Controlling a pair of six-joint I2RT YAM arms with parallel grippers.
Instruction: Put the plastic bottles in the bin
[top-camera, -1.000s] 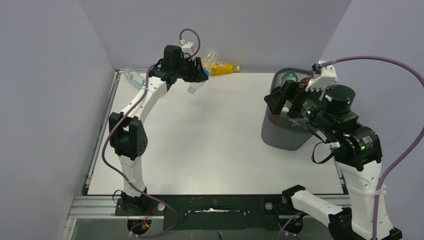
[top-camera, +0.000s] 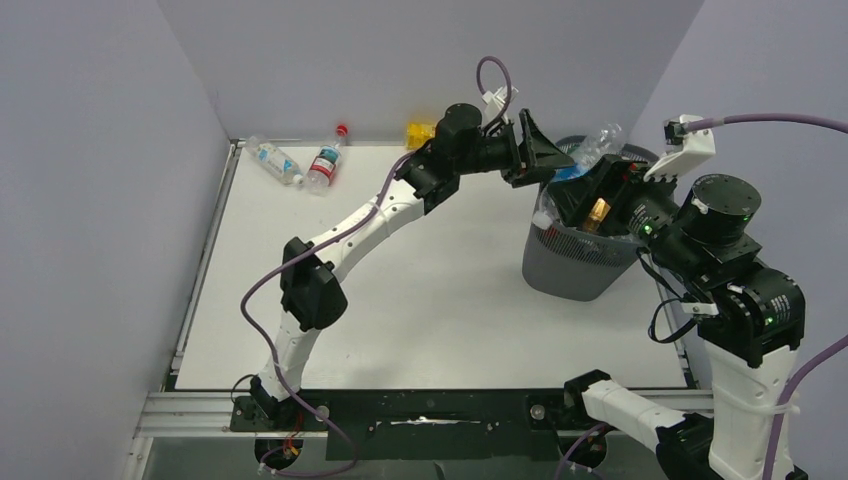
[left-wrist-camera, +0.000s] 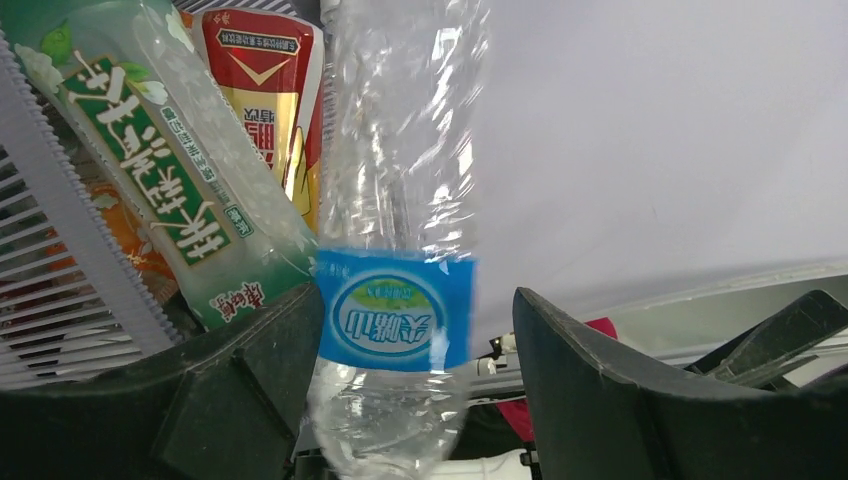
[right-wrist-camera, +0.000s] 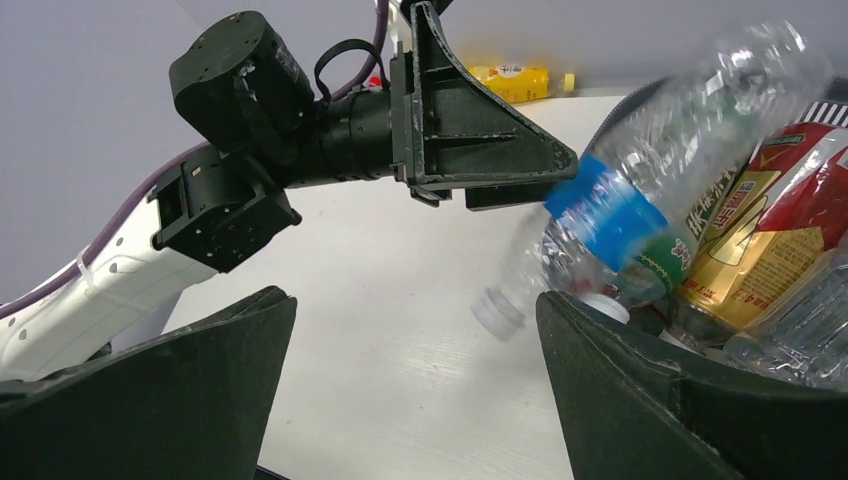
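My left gripper (top-camera: 535, 160) is at the bin's (top-camera: 570, 270) rim, fingers apart around a clear bottle with blue label (left-wrist-camera: 395, 310); whether they grip it is unclear. The bottle lies tilted at the bin's top, beside a green-labelled bottle (left-wrist-camera: 170, 150) and a red-gold pack (left-wrist-camera: 255, 60). My right gripper hangs over the bin's near side, fingers apart with nothing held. At the back left of the table lie a clear bottle (top-camera: 270, 160) and a red-capped bottle (top-camera: 325, 165); a yellow bottle (top-camera: 420, 130) lies at the back middle, partly hidden.
The white table (top-camera: 430, 320) is clear in its middle and front. Grey walls bound the back and both sides. The bin at the right is full to near its rim, with both arms crowded over it.
My left gripper has carried the clear bottle rightward from the back middle to the bin. My right arm has shifted a little to the right.
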